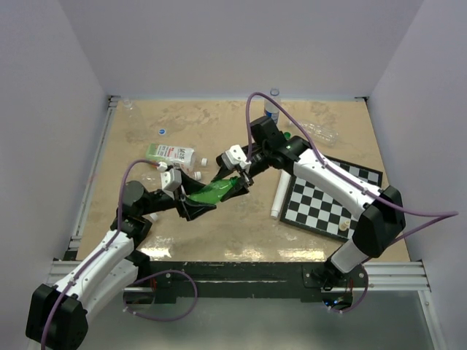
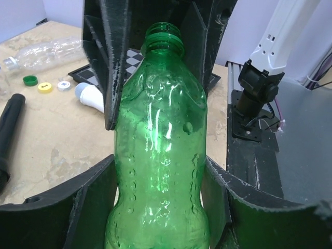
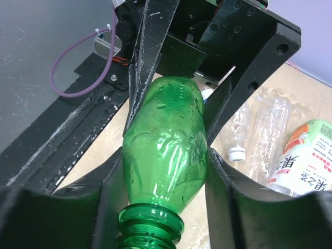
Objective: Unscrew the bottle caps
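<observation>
A green bottle [image 1: 211,191] is held sideways between both arms. My left gripper [image 1: 195,198] is shut on its body; the left wrist view shows the ridged, capless-looking neck [image 2: 163,39] between the dark fingers of my right gripper [image 1: 232,182]. That gripper is shut on the bottle's neck end; in the right wrist view its pads flank the green bottle [image 3: 163,150], with the ringed neck at the bottom. Loose green [image 2: 30,80], yellow [image 2: 45,87] and white [image 2: 64,86] caps lie on the table.
Plastic bottles lie at the left, including a labelled one [image 1: 171,154]; others are at the back right. A checkerboard [image 1: 314,204] and white tube [image 1: 281,193] occupy the right. The front middle of the table is fairly clear.
</observation>
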